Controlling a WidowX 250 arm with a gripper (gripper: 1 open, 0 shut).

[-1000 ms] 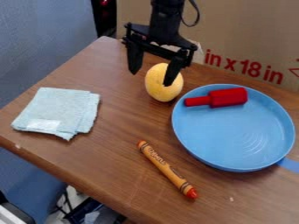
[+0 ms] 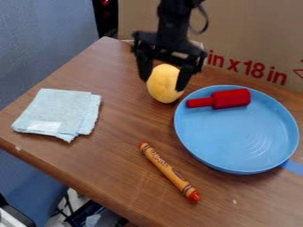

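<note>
The black gripper [image 2: 164,69] hangs over a round yellow object [image 2: 164,85] near the back middle of the table, its fingers on either side of the upper part of it; whether they touch it is too blurred to tell. A blue plate [image 2: 236,142] holds a red object with a handle [image 2: 231,98]. An orange crayon [image 2: 168,170] lies at the front middle, and a folded pale blue cloth [image 2: 59,113] lies at the left.
The wooden table [image 2: 101,168] has bare surface between cloth, crayon and plate. Its left edge runs diagonally toward the front. A cardboard box [image 2: 254,44] stands behind.
The gripper has moved down and slightly right onto the yellow object. The other objects lie as before.
</note>
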